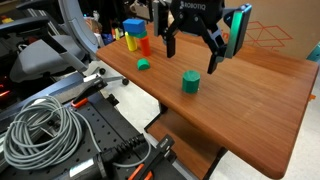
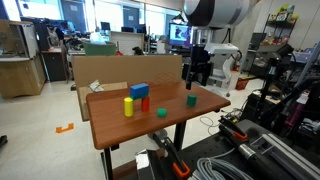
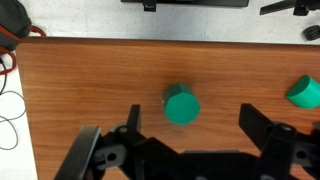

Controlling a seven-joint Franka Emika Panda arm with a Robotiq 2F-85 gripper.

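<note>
A green cylinder stands upright on the wooden table near its front edge. My gripper hangs above it, its two fingers spread wide and nothing between them. From the wrist view, the cylinder's round top shows between the open fingers, a little ahead of the fingertips. A second green piece lies on the table to the right in that view, outside the fingers.
Farther along the table stand a red cylinder, a yellow cylinder and a blue block set above them. Coiled grey cable lies off the front edge. Bare tabletop surrounds the upright green cylinder.
</note>
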